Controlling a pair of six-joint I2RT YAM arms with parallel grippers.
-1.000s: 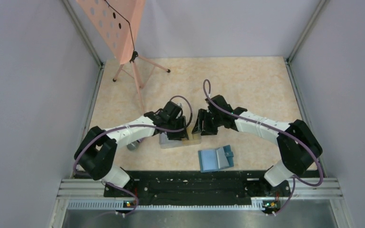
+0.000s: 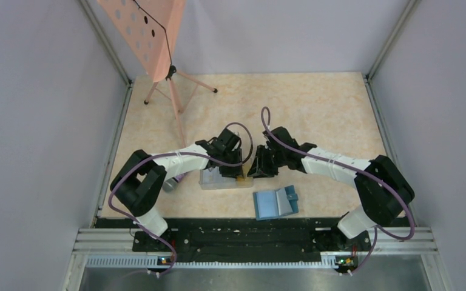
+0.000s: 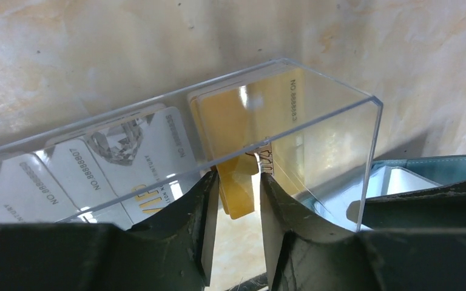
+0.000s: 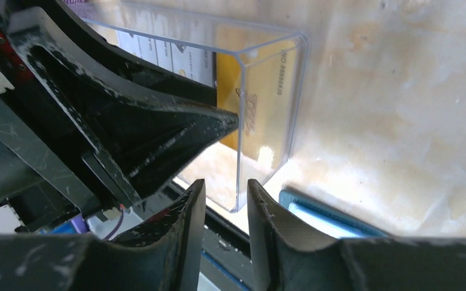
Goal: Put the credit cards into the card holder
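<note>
A clear box point(image 2: 227, 186) stands between the two arms, holding white cards point(image 3: 135, 148) and, at its right end, gold cards point(image 3: 258, 103). My left gripper is over the box with its fingers apart; a tilted gold card point(image 3: 236, 197) shows in the gap, and whether they touch it is unclear. My right gripper, also open, has its fingertips on either side of the box's corner edge, with no card between them. The blue card holder point(image 2: 267, 205) lies spread open in front of the right gripper.
A silver-ended purple object point(image 2: 170, 184) lies left of the box, beneath the left forearm. Behind it rises a pink stand on tripod legs point(image 2: 176, 100). Table point(image 2: 321, 109) is bare at the back right. Both grippers are close together at the box.
The clear box has slid slightly left. My left gripper has shifted right and a little toward the back, and my right gripper has come slightly frontward. The card holder has stayed put.
</note>
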